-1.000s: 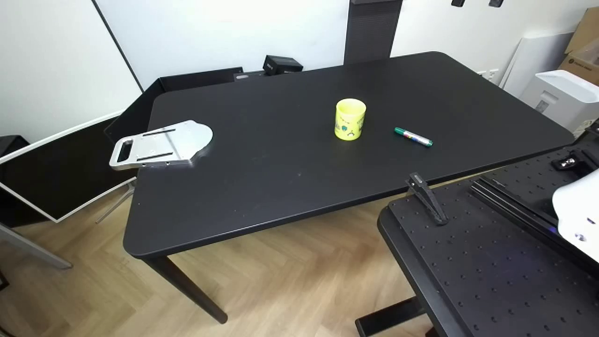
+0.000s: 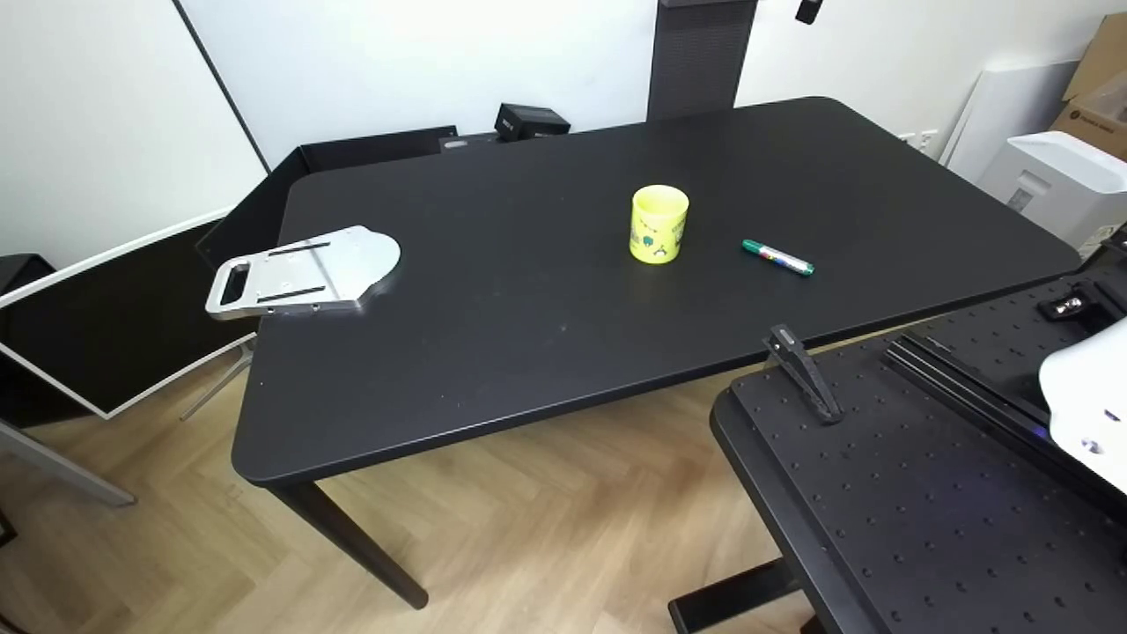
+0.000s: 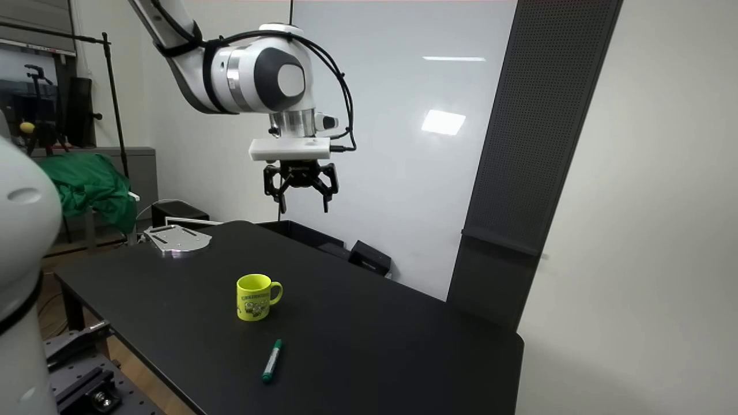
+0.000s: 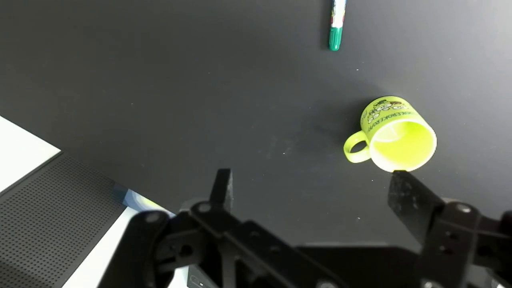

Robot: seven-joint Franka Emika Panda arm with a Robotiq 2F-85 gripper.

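A yellow-green mug [image 3: 253,298] stands upright on the black table, its handle showing in exterior view 2 and the wrist view. Not far from it lies a marker [image 2: 778,257] with green ends and a white printed barrel; the wrist view cuts off part of this marker [image 4: 337,21]. High above the table hangs my gripper [image 3: 304,207], open and empty, clear of both things. From the wrist, the mug [image 4: 401,139] appears just beyond the right finger [image 4: 408,201]. Only one dark fingertip [image 2: 808,11] enters exterior view 1, at its top edge.
A silver metal plate [image 2: 306,273] with a handle slot juts over the table's left edge. Black boxes [image 2: 530,121] sit behind the far edge, before a white wall. Most of the tabletop [image 2: 507,285] is bare.
In exterior view 1, the fingertips at the top edge have shifted left, and one now shows where two did. Mug, marker and plate have stayed put.
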